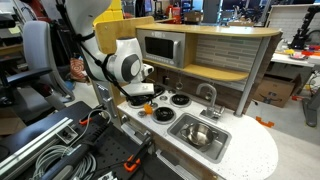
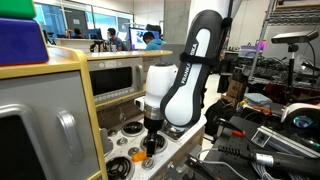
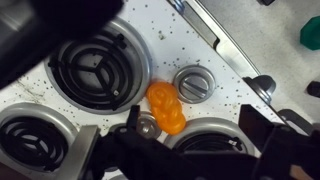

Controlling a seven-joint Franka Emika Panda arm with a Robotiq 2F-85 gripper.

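An orange, lumpy object (image 3: 166, 108) lies on the white speckled stovetop among the black coil burners (image 3: 98, 68) and round silver knobs (image 3: 194, 84). The same orange object (image 1: 148, 107) shows near the front-left of the counter in exterior view 1, and the orange object (image 2: 138, 156) also appears low in exterior view 2. My gripper is open above the stovetop, its dark fingers (image 3: 260, 128) spread wide with nothing held. In the wrist view the orange object sits towards the left finger, partly between the two; the height gap is hard to judge.
A sink (image 1: 193, 139) with a metal bowl (image 1: 198, 133) stands right of the burners, beside a faucet (image 1: 210, 98). The microwave (image 1: 165, 47) and wooden shelf (image 1: 210, 72) rise behind. Clear white counter (image 1: 248, 152) lies at the right.
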